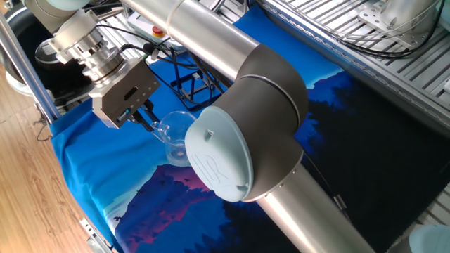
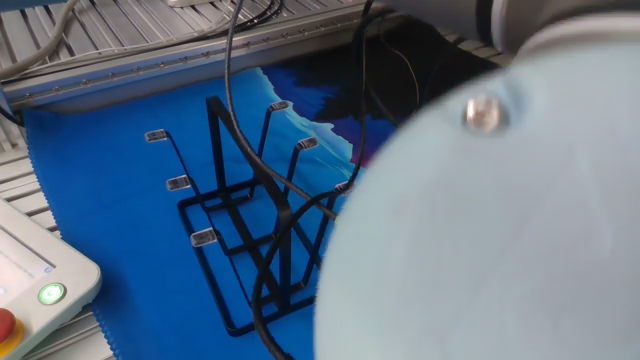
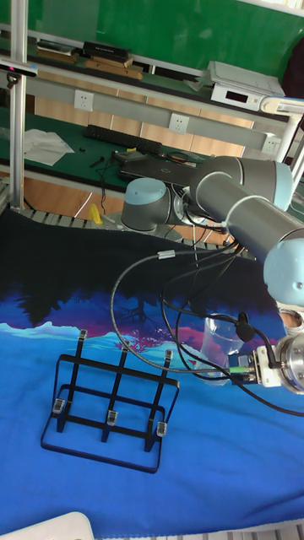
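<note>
A clear glass cup [image 1: 178, 131] with a handle is beside my gripper [image 1: 155, 128], partly behind the arm's elbow. The gripper's dark fingers [image 1: 146, 112] reach to the cup's handle side. Whether they are closed around the handle is too small to tell. In the third exterior view the clear cup [image 3: 220, 340] shows next to the gripper body [image 3: 268, 364], with cables crossing in front. I cannot tell whether the cup rests on the cloth or hangs above it. The second exterior view shows neither cup nor gripper.
A black wire rack [image 3: 112, 387] with pale-tipped prongs stands on the blue printed cloth [image 3: 216, 468]. Loose black cables [image 2: 262, 300] hang across it in the second exterior view. A control pendant [image 2: 45, 270] with a red button lies beside the cloth. Open cloth surrounds the rack's front.
</note>
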